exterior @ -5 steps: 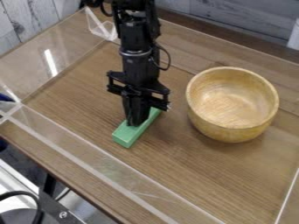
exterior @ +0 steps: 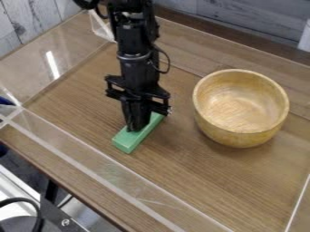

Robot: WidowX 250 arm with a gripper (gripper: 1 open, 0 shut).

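Observation:
The black robot arm reaches down from the top centre to my gripper (exterior: pixel 136 121), which is low over a green bar (exterior: pixel 129 139) lying on the wooden table. The gripper's fingertips are at the bar's upper part and look close together; whether anything is between them is hidden. A large tan bowl (exterior: pixel 240 95) stands to the right of the gripper.
The wooden table (exterior: pixel 206 186) is clear at the front and at the upper left. A clear edge strip runs along the lower left, with black cables beyond it. A white wall or panel is at the upper right.
The gripper and arm have shifted very slightly to the left. The green bar has shifted slightly to the left too, and the bowl looks unchanged.

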